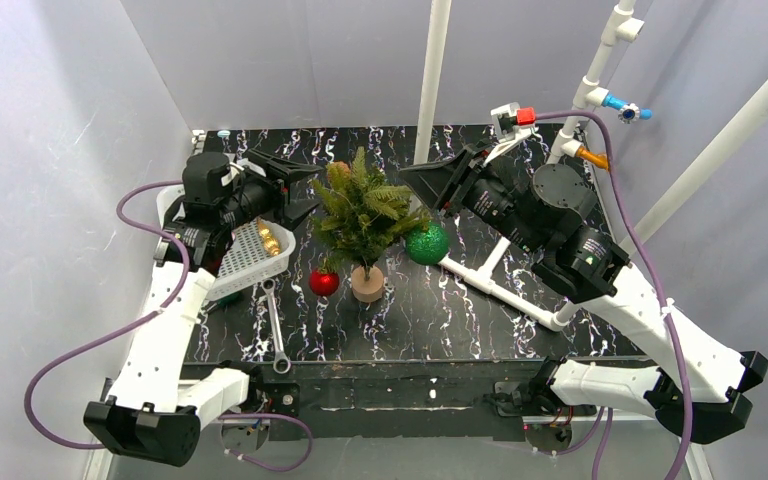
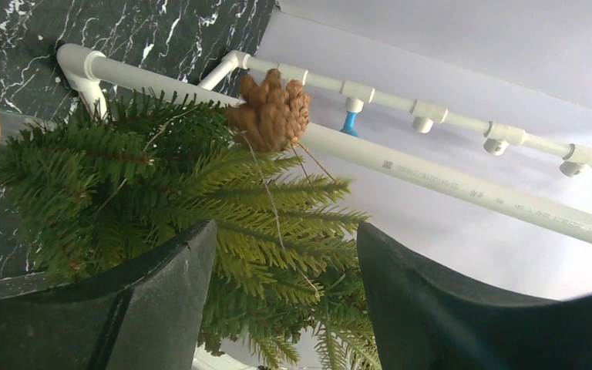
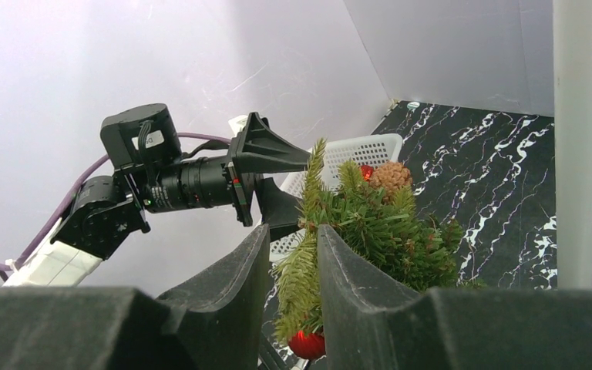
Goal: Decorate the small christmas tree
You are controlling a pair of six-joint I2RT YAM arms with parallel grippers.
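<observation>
The small tree (image 1: 360,212) stands upright on its round wooden base (image 1: 367,284). A brown pine cone hangs among its upper branches, free of any fingers; in the right wrist view the cone (image 3: 391,177) shows at the tree's far side. My left gripper (image 1: 317,190) is open beside the tree's left, with green twigs between and beyond its fingers in its own wrist view. Low on the left hangs a red bauble (image 1: 324,283), and a green bauble (image 1: 426,243) is on the right. My right gripper (image 1: 405,172) is partly open to the tree's upper right, holding nothing visible.
At left, partly under the left arm, sits a white basket (image 1: 250,268) with gold ornaments (image 1: 268,240) in it. A wrench (image 1: 276,325) lies in front of it. A white pipe (image 1: 433,75) rises behind the tree, and more pipework (image 1: 500,292) occupies the right.
</observation>
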